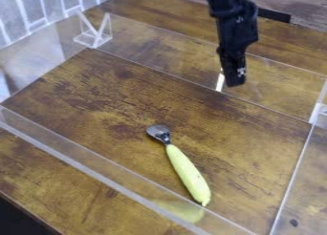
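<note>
My black gripper (pixel 234 74) hangs from the top of the view over the back part of a clear-walled enclosure, its fingers pointing down. It looks shut, and I see nothing held in it. A utensil with a long pale yellow-green handle (pixel 186 174) and a small metal head (pixel 160 133) lies on the wooden floor in the lower middle, well apart from the gripper.
Transparent walls (pixel 90 162) surround the wooden work surface (pixel 90 96), with a small clear bracket (pixel 96 29) at the back left corner. The floor around the utensil is otherwise clear.
</note>
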